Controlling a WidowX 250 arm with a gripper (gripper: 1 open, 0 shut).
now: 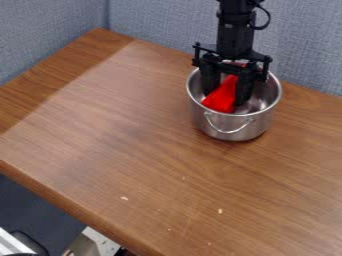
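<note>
A steel pot (234,125) with a wire handle stands at the right back of the wooden table. Inside it lies a red object (221,97). The black gripper (230,80) reaches down from above into the pot, over the red object; its fingertips are hard to make out, so whether they are open, shut or on the object cannot be told.
The wooden table (107,130) is bare to the left and in front. Grey padded walls (307,50) close in the back and left. White hardware sits at the bottom-left corner beyond the table edge.
</note>
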